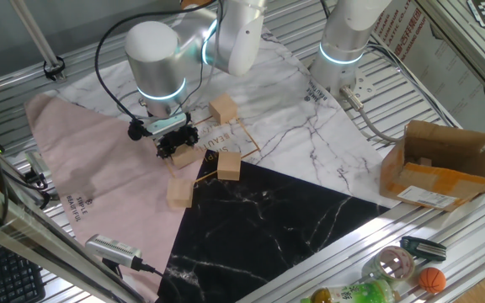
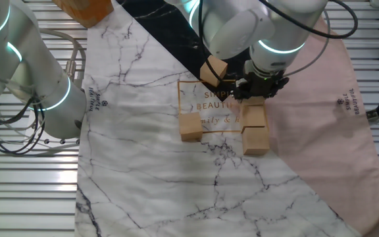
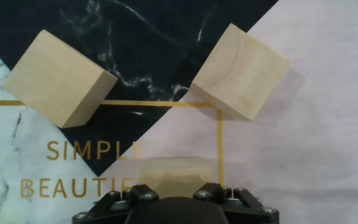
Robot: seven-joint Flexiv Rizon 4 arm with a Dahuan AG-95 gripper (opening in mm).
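Observation:
Several plain wooden blocks lie on the cloth. One wooden block (image 3: pixel 182 177) is at the bottom centre of the wrist view, by my gripper; its near side is hidden. The fingers stand apart, but whether they touch that block does not show. In exterior view 1 the gripper (image 1: pixel 178 141) is low, beside or over a block (image 1: pixel 185 157). Another block (image 1: pixel 223 108) is on the marble part of the cloth, one (image 1: pixel 229 166) at the black tip, one (image 1: pixel 180 194) at the pink-black border. Exterior view 2 shows two adjoining blocks, a nearer (image 2: pixel 255 141) and a farther (image 2: pixel 254 116), by the gripper (image 2: pixel 260 87).
An open cardboard box (image 1: pixel 436 172) stands to the right in exterior view 1. My arm's base (image 1: pixel 339 71) rises at the back. A tape roll (image 1: pixel 394 263), small orange ball (image 1: pixel 432 279) and green bottle (image 1: pixel 365 292) are at the front. The black part (image 1: pixel 259 227) is mostly clear.

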